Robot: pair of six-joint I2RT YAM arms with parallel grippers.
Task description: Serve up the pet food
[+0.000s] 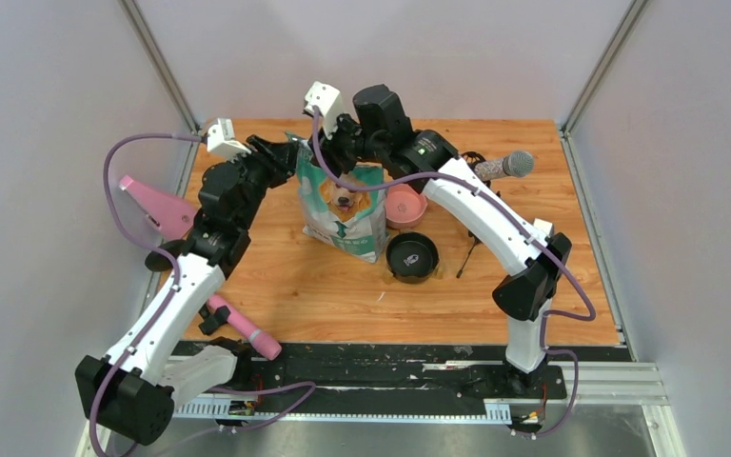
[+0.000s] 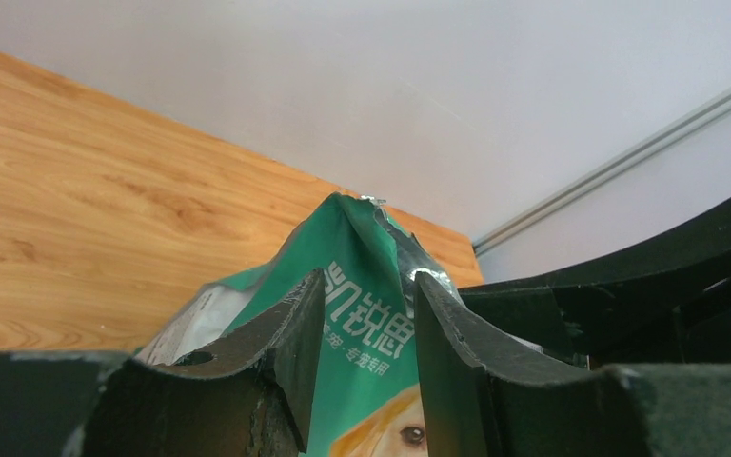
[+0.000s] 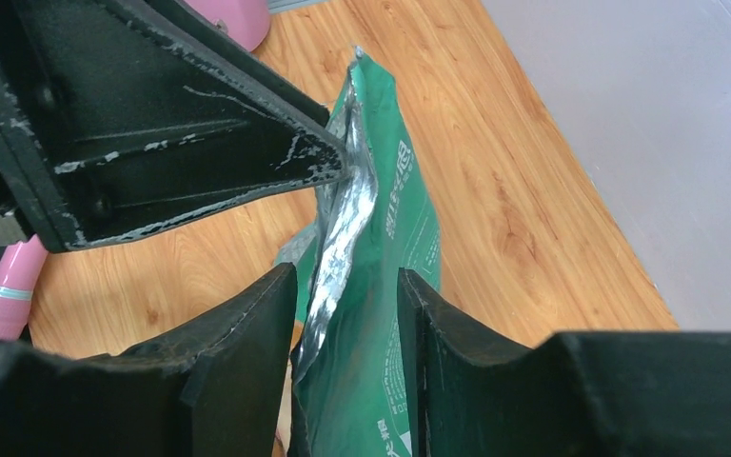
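A green-and-white pet food bag [image 1: 343, 224] with a dog's face stands at the table's back centre; its crimped silvery top edge shows in both wrist views. My left gripper is at the top from the left, fingers apart, part open, the bag's top in view between and beyond them. My right gripper stands open around the top edge from the other side, the silvery strip between its fingertips. A pink bowl [image 1: 405, 202] sits right of the bag, a black bowl [image 1: 411, 254] in front of it.
A microphone [image 1: 505, 164] with a dark stand lies at the back right. Pink objects [image 1: 157, 205] lie along the left side. The front middle and right front of the table [image 1: 533, 305] are mostly clear.
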